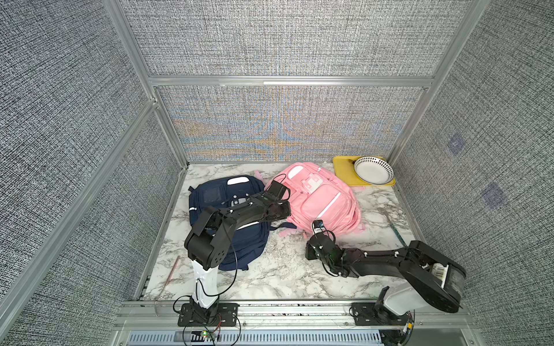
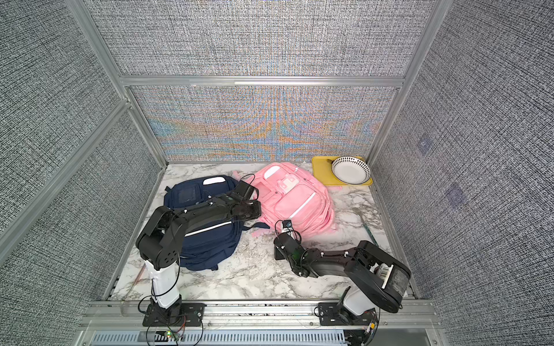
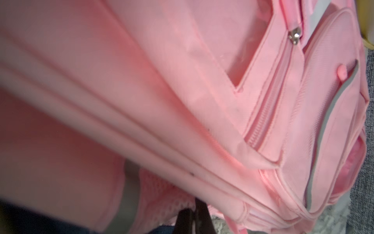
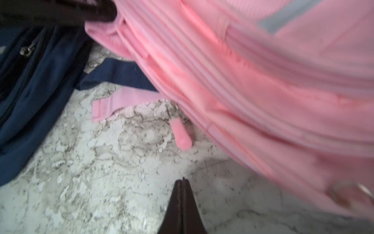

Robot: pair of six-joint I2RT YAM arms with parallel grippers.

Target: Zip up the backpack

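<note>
The pink backpack (image 1: 320,201) lies on the marble table, beside the navy backpack (image 1: 230,248). In the left wrist view my shut left gripper sits low against the pink bag's side, near its zipped seams; whether fabric is between the tips is unclear. A zipper slider (image 3: 295,35) shows higher up. In the right wrist view my right gripper is shut, nothing visible between its fingers, over bare table below the bag's edge. A pink zipper pull (image 4: 180,132) dangles there, and a blurred metal ring (image 4: 360,189) shows at the right.
A yellow tray (image 1: 343,173) with a bowl (image 1: 374,170) stands at the back right. A pen (image 1: 397,233) lies at the right. The front middle of the table is open.
</note>
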